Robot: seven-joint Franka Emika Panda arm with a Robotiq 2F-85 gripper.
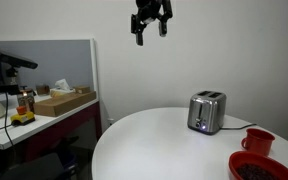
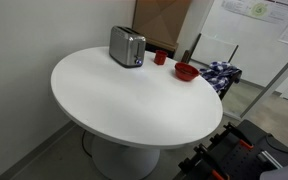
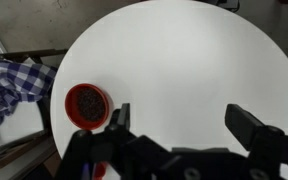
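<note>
High above the round white table [image 1: 144, 145], my gripper [image 1: 151, 41] is open, its two fingers well apart and nothing between them. From the wrist view the gripper looks down on bare tabletop, with a red bowl [image 3: 87, 106] of dark small bits to its left. A silver two-slot toaster [image 1: 206, 112] stands toward the back of the table. Beyond the bowl sits a red mug [image 1: 257, 141] at the right. In exterior view 2 the toaster [image 2: 127, 46], mug [image 2: 160, 58] and bowl [image 2: 186, 72] all show apart from each other.
A blue checked cloth [image 2: 220, 75] lies past the bowl, off the round table. To the left in exterior view 1 is a side counter with cardboard boxes [image 1: 64, 102] and a yellow item [image 1: 23, 119]. Most of the tabletop is clear.
</note>
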